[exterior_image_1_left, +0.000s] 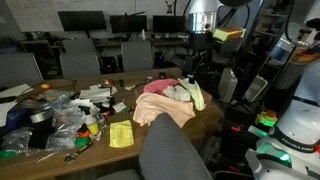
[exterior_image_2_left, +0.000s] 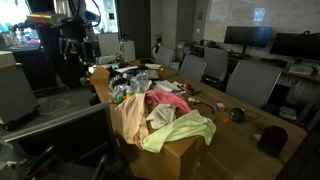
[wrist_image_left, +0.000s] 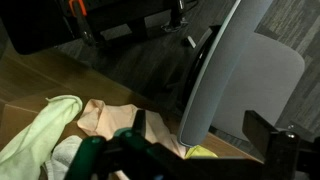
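My gripper is open, its dark fingers (wrist_image_left: 148, 155) spread along the bottom of the wrist view with nothing visibly held between them. In exterior view 1 the gripper (exterior_image_1_left: 192, 76) hangs above the cloths at the table's right end. A peach cloth (exterior_image_1_left: 165, 108) lies crumpled on the tabletop, beside a white cloth (exterior_image_2_left: 160, 117) and a pale green cloth (exterior_image_2_left: 180, 130) that drapes over the table edge. A yellow cloth (exterior_image_1_left: 121, 134) is spread flat nearer the chair, and a pink-red cloth (exterior_image_2_left: 170, 99) sits behind the peach one.
Plastic bags (exterior_image_1_left: 62, 128), bottles (exterior_image_1_left: 92, 124) and small items crowd the table's other end. A grey chair back (wrist_image_left: 215, 75) rises close by the table. Office chairs (exterior_image_1_left: 80, 65) stand along the far side. Dark floor (wrist_image_left: 130, 75) shows beyond the table edge.
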